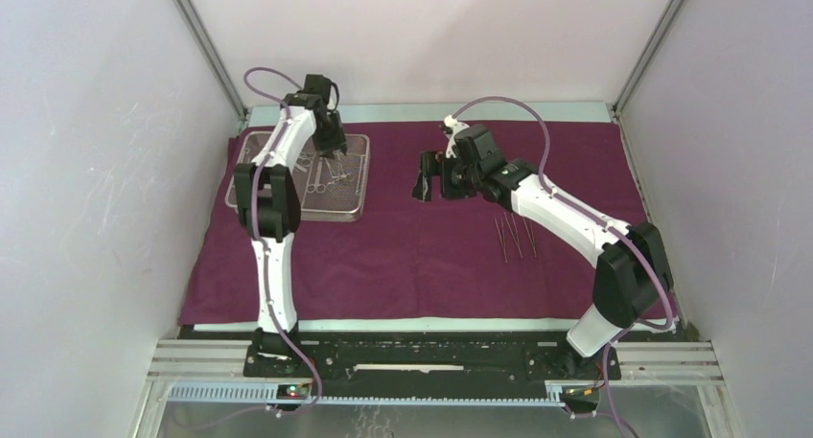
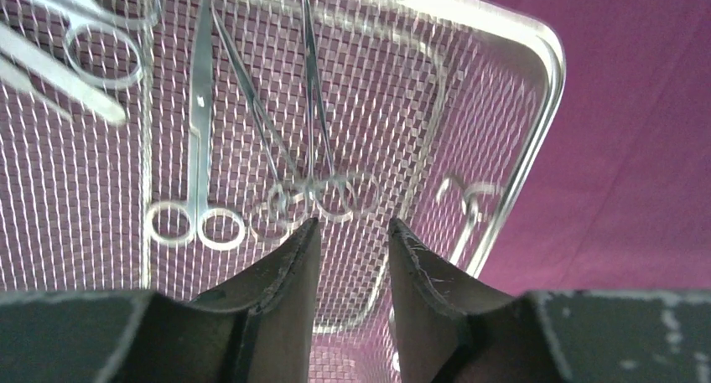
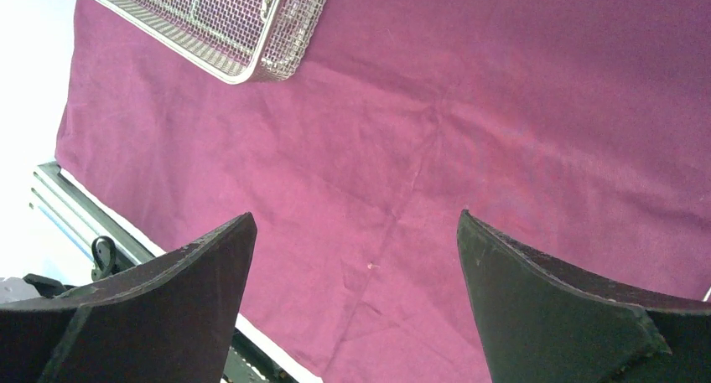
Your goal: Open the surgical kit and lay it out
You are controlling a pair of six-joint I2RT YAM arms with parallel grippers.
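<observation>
A wire-mesh metal tray (image 1: 331,215) rests at the left of the purple cloth, with several steel instruments inside. Over its back half is my left gripper, fingers parted, nothing between the fingers. Ahead of those fingers in the left wrist view lie two crossed, scissor-handled clamps (image 2: 317,98), with scissors (image 2: 199,131) to their left. Another instrument (image 2: 471,209) leans by the tray's right wall. My right gripper hangs open and empty above bare cloth, right of the tray. Several slim instruments (image 1: 518,235) lie side by side on the cloth at right.
The purple cloth (image 1: 403,275) is clear through the middle and front. Side walls (image 1: 86,170) close in the workspace. At the tray's left, more instruments (image 2: 67,73) lie close together.
</observation>
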